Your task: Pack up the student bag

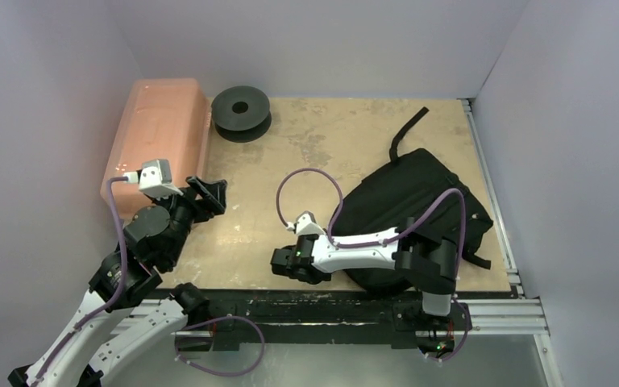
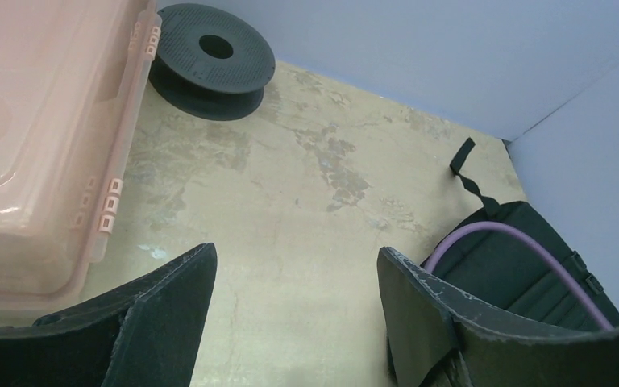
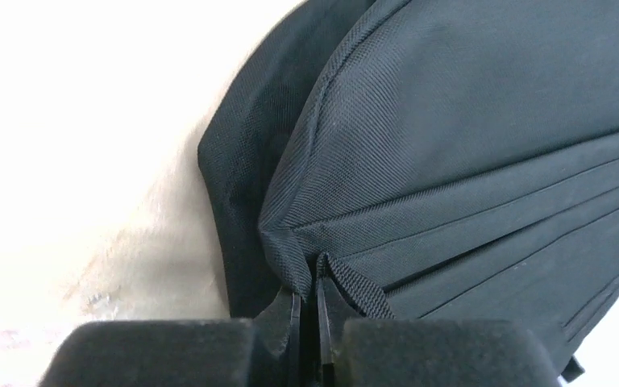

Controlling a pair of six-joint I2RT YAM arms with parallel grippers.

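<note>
The black bag (image 1: 403,189) lies flat on the right side of the table, running from back right to front left. In the right wrist view its fabric (image 3: 443,161) fills most of the picture. My right gripper is shut on the bag's seam edge near a loop of webbing (image 3: 359,286). From above, the right gripper (image 1: 282,262) reaches the bag's front left end, and the arm covers part of the bag. Standing apart from the bag, my left gripper is open with nothing between its fingers.
An upside-down-looking pink plastic box (image 1: 157,137) stands at the back left. Beside it lies a black spool (image 1: 240,113). A black strap (image 1: 405,133) reaches out from the bag's far end. The middle of the table (image 1: 266,177) is bare.
</note>
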